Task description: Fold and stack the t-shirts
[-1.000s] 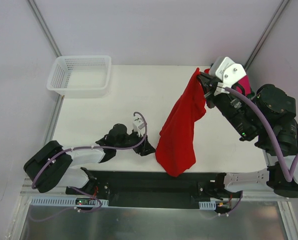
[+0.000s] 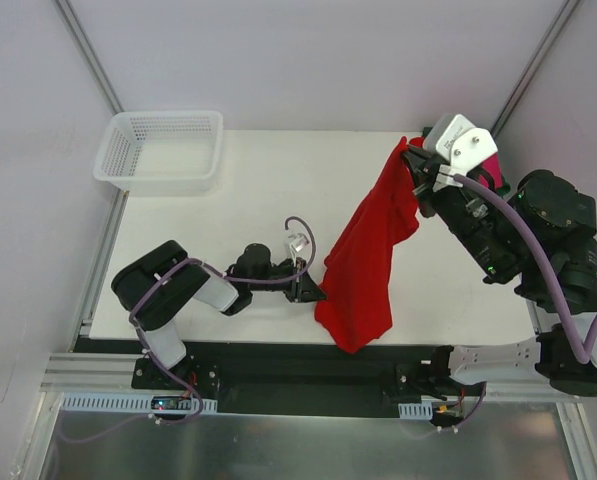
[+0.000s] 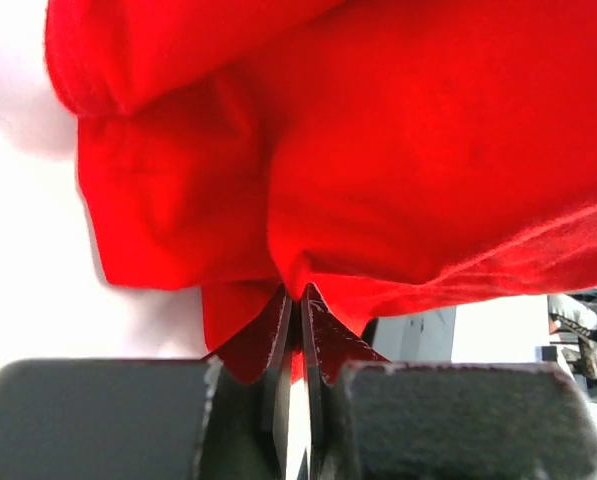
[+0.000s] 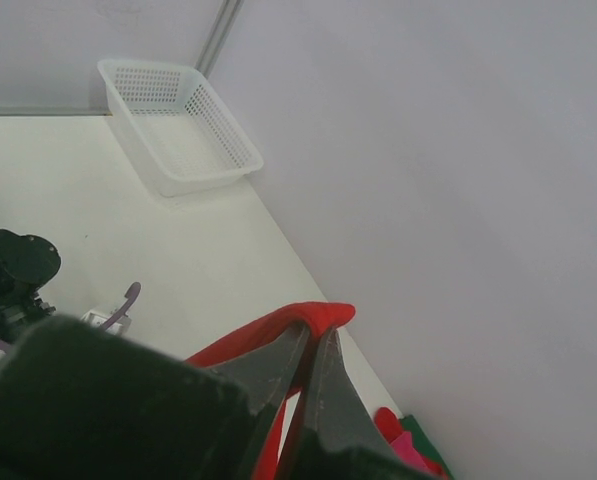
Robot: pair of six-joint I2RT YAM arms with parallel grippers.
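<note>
A red t-shirt (image 2: 363, 265) hangs in a long strip from my raised right gripper (image 2: 410, 150), its lower part down near the table's front edge. In the right wrist view the right fingers are shut with a red fold (image 4: 313, 314) between their tips. My left gripper (image 2: 320, 294) is at the shirt's lower left edge. Seen from the left wrist, its fingertips (image 3: 313, 300) meet, and creases of the red cloth (image 3: 308, 200) run together at them, a thin pinch of fabric caught there. The shirt's far side is hidden.
An empty white basket (image 2: 161, 150) stands at the back left. At the back right, partly behind the right arm, lie pink and red cloths (image 4: 408, 445) with a green one (image 4: 428, 445). The white table (image 2: 248, 200) is otherwise bare across its middle and left.
My left gripper has moved right to the shirt's lower edge and its fingers have come together. The shirt's upper part and my right gripper have shifted slightly to the right.
</note>
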